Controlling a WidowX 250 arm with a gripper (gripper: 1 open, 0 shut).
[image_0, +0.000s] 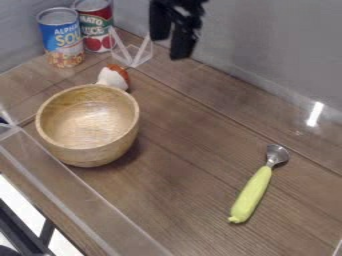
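The black gripper (175, 32) is high at the top centre of the camera view, cut off by the frame edge, with its two fingers spread open and nothing visible between them. It hangs above and right of a small white-and-orange object (114, 78). A wooden bowl (88, 139) sits at left on the table. A yellow-green handled tool (253, 192) with a metal head lies at the lower right.
An Alpha soup can (63, 40) and a red can (96, 26) stand at the back left beside a small white wire stand (127, 48). The middle of the wooden table (201, 140) is clear.
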